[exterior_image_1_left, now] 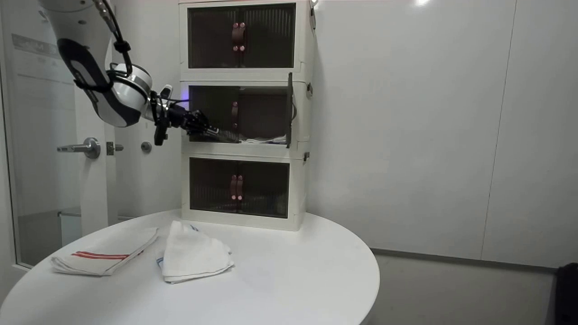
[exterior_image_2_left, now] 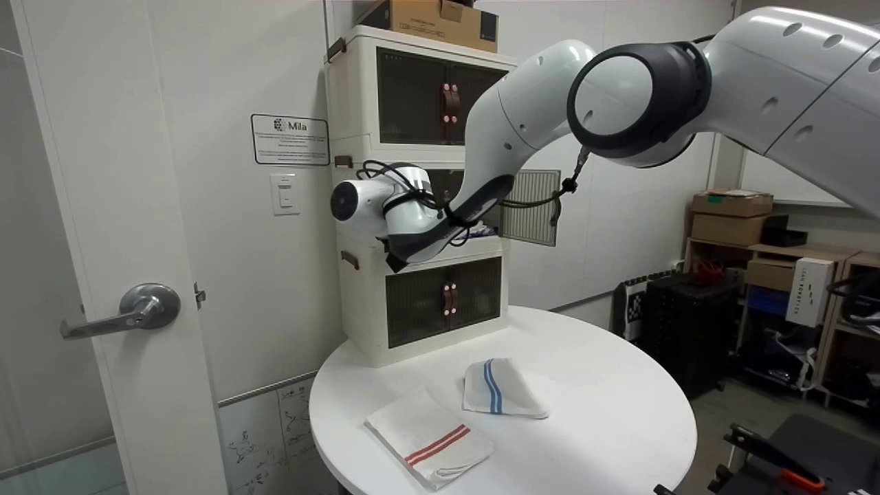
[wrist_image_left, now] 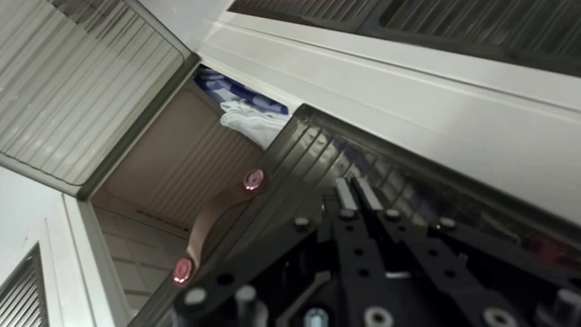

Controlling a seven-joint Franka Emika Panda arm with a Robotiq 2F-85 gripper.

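Observation:
The middle cabinet (exterior_image_1_left: pixel 246 151) has its right door (exterior_image_1_left: pixel 290 111) swung out, seen edge-on in exterior view 1. Its dark ribbed left door (wrist_image_left: pixel 294 188) is closed or nearly so and carries a brown strap handle (wrist_image_left: pixel 209 218). In front of that door's lower part is my gripper, its two fingers close together and nothing visible between them. The handle lies to one side, apart from the fingertips. Whether they touch the door is unclear. Inside the cabinet lie a white cloth (wrist_image_left: pixel 253 122) and a blue patterned cloth (wrist_image_left: pixel 239 92). Exterior view 2 hides the gripper behind the arm.
A red-striped towel (exterior_image_2_left: pixel 433 441) and a blue-striped towel (exterior_image_2_left: pixel 503 388) lie folded on the round white table (exterior_image_2_left: pixel 610 412). The upper cabinet (exterior_image_1_left: pixel 241 71) and lower cabinet (exterior_image_1_left: pixel 238 215) have both doors closed. The table's right side is clear.

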